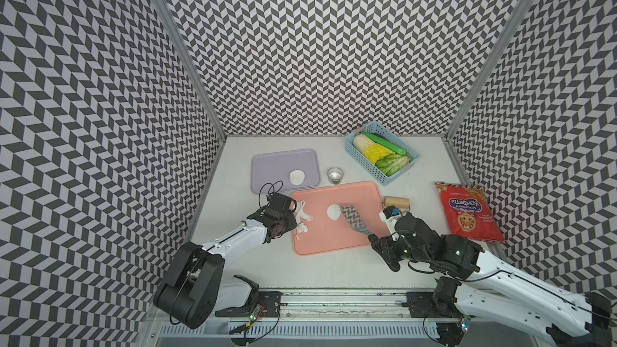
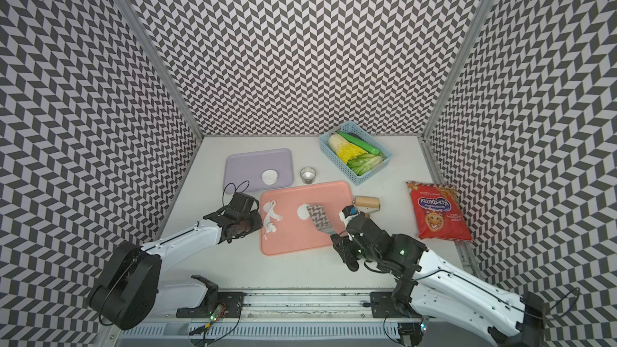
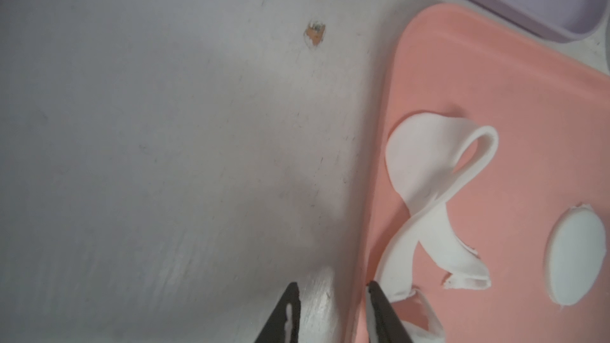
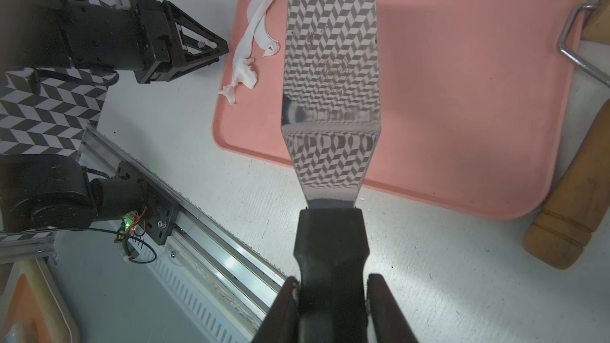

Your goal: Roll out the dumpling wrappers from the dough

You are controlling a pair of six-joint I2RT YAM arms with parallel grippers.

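My right gripper grips the black handle of a metal scraper (image 4: 330, 57), its blade over the pink tray (image 1: 334, 237), beside a flat white dough round (image 1: 333, 211). The left wrist view shows that round (image 3: 575, 254) and twisted dough scraps (image 3: 422, 165) along the tray's left side. My left gripper hangs at the tray's left edge, part open with nothing between its fingers. A white round (image 1: 296, 176) lies on the lavender tray (image 1: 270, 164) behind.
A wooden rolling pin (image 4: 568, 190) lies right of the pink tray. A metal cup (image 1: 335, 175) and blue basket of vegetables (image 1: 360, 154) stand behind; a red bag (image 1: 468, 212) lies far right. The table left of the trays is clear.
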